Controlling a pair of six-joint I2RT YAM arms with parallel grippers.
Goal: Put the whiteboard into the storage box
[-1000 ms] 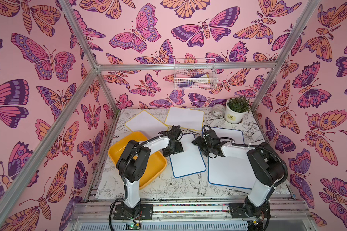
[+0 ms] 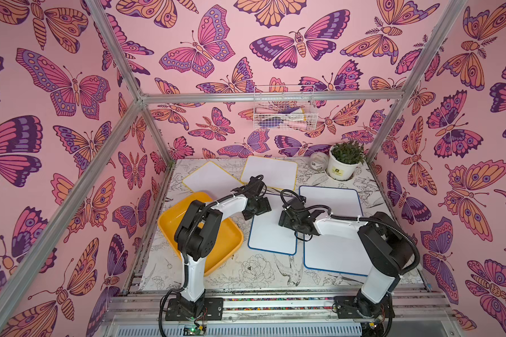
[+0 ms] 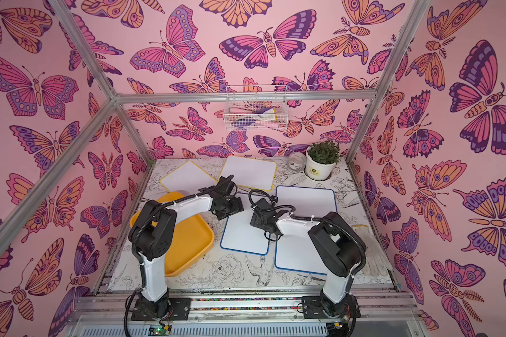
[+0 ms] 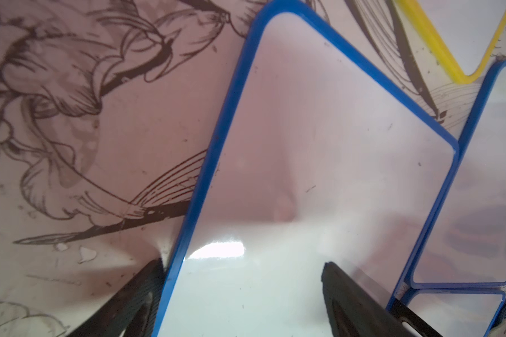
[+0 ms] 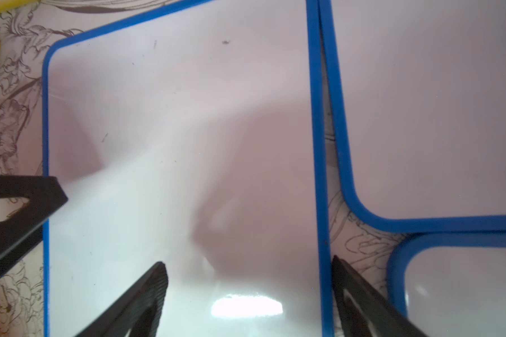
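A small blue-edged whiteboard (image 2: 271, 232) lies on the table between the yellow storage box (image 2: 237, 240) and a pair of larger boards. My left gripper (image 2: 258, 209) is over its left side. In the left wrist view the fingers stand apart, one finger (image 4: 132, 306) at the board's blue left edge and the other finger (image 4: 351, 306) above its white face. My right gripper (image 2: 288, 216) is over the right side, open; one finger (image 5: 136, 306) is above the face, the other finger (image 5: 359, 303) beside the right edge. Nothing appears gripped.
Two larger blue-edged boards, a far one (image 2: 334, 196) and a near one (image 2: 334, 252), lie close on the right. Yellow-edged boards (image 2: 212, 177) (image 2: 270, 171) lie at the back. A potted plant (image 2: 343, 161) stands back right. Table in front is clear.
The small whiteboard has turned a little and shifted away from the front edge. My right gripper has moved left and nearer; the left one has moved slightly right and farther back.
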